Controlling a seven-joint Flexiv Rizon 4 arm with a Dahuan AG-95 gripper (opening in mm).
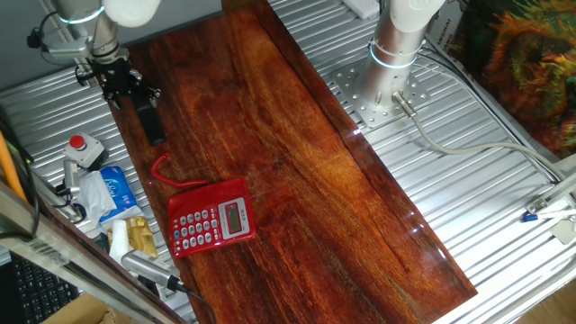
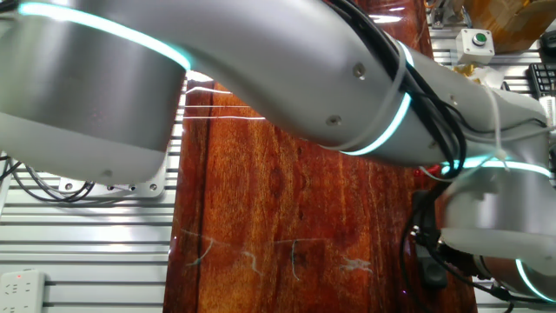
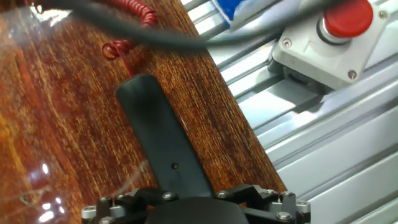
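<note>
A red telephone base (image 1: 211, 217) with a keypad and small display lies on the wooden board. Its coiled red cord (image 3: 140, 12) runs to a dark handset (image 3: 158, 127). In exterior view 1, the handset stretches out from beneath my gripper (image 1: 129, 88) near the board's left edge. From the wrist, the handset's near end disappears under the gripper body, between the dark linkages at the bottom of the picture. My fingertips are hidden, so whether they touch or clasp the handset cannot be told. The arm covers most of the telephone in exterior view 2.
Left of the board are a white box with a red button (image 1: 78, 141) and a blue-and-white packet (image 1: 115, 193) on the slatted metal table. The robot's base (image 1: 382, 90) stands beyond the right edge. Most of the board's middle and right (image 1: 297, 180) is bare.
</note>
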